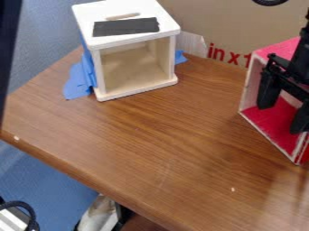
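Observation:
My black gripper (280, 90) is at the right edge of the view, reaching down into or against a white box with a red interior (269, 123) that stands on its side on the wooden table. The fingers cover part of the box's inside, and I cannot tell whether they are open, shut or holding its wall.
A white open-fronted wooden box (130, 66) stands at the back left on the wooden table, with blue tape at its sides and a dark strip on top. A cardboard panel (222, 23) is behind. The middle of the table (126, 144) is clear; its left edge drops to a blue floor.

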